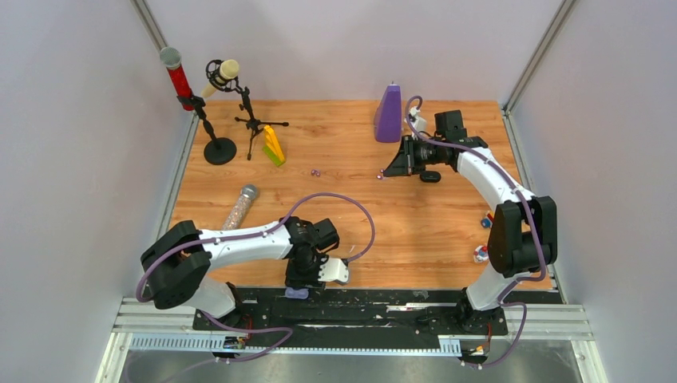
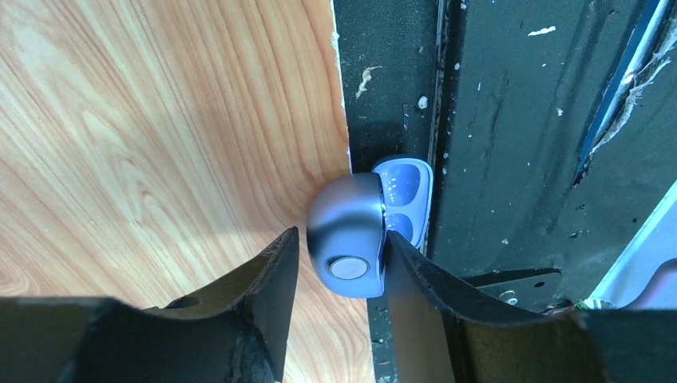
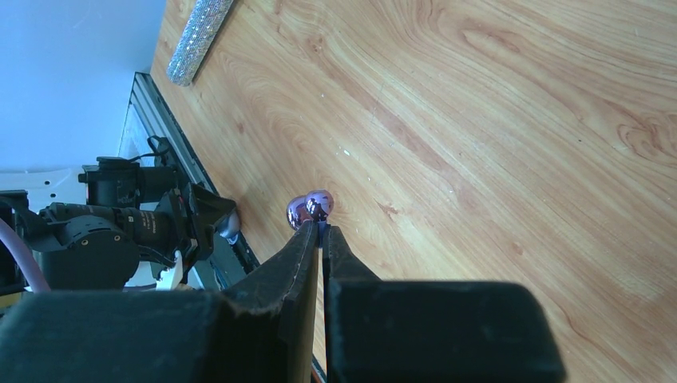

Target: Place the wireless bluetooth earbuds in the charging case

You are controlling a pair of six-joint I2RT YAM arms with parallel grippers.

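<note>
The blue charging case (image 2: 347, 231) lies on the wooden table's front edge, with its open, recessed part (image 2: 403, 182) over the black rail. My left gripper is part open around the case's rounded end, one finger beside it on each side; contact is unclear. From the top it largely covers the case (image 1: 296, 294). In the right wrist view, my right gripper is shut on a shiny purple earbud (image 3: 318, 203), held over the table near the back right.
A silver microphone (image 1: 239, 207) lies at left. Microphone stands (image 1: 219, 152), a yellow-green object (image 1: 273, 145) and a purple object (image 1: 389, 116) stand at the back. A black oval object (image 1: 430, 177) is beside the right gripper. The centre is mostly clear.
</note>
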